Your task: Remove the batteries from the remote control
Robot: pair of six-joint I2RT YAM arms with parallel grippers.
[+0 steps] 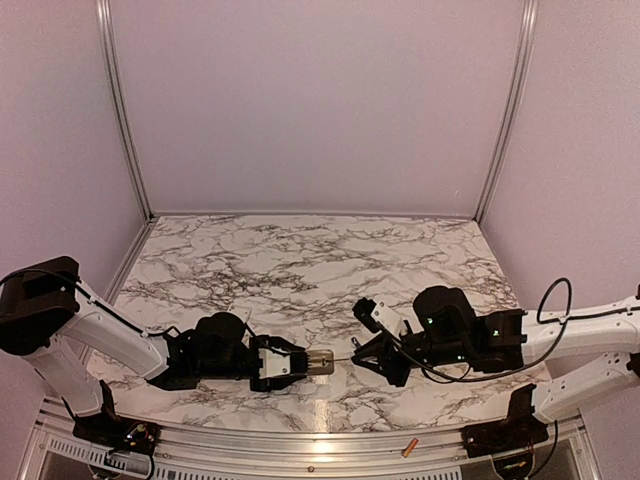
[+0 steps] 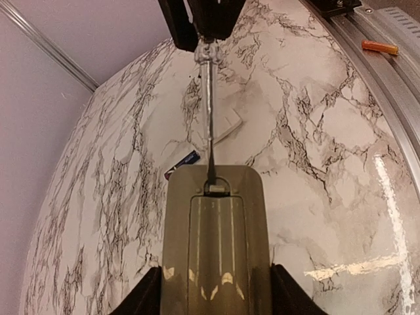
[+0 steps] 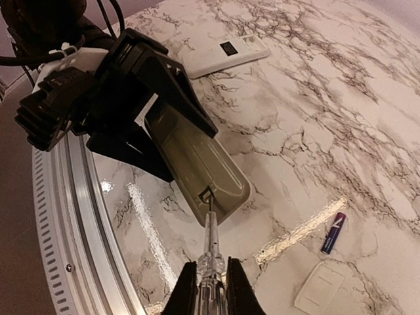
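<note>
A brownish box-like case (image 2: 216, 249) is held level above the table, with my left gripper shut across its sides. My right gripper is shut on the clear handle of a thin screwdriver-like tool (image 2: 209, 98). The tool's dark tip meets a small notch at the case's free end; how deep it goes I cannot tell. Behind the left gripper, the white remote control (image 3: 226, 58) lies on the marble table. One dark battery (image 3: 333, 233) rests on the table near a small white cover (image 3: 319, 289). Inside the remote's compartment nothing can be seen.
A small orange cylinder (image 1: 410, 447) lies on the metal rail (image 1: 300, 445) along the front edge. The table's back half (image 1: 320, 255) is clear. Both arms reach in low near the front, their grippers close together.
</note>
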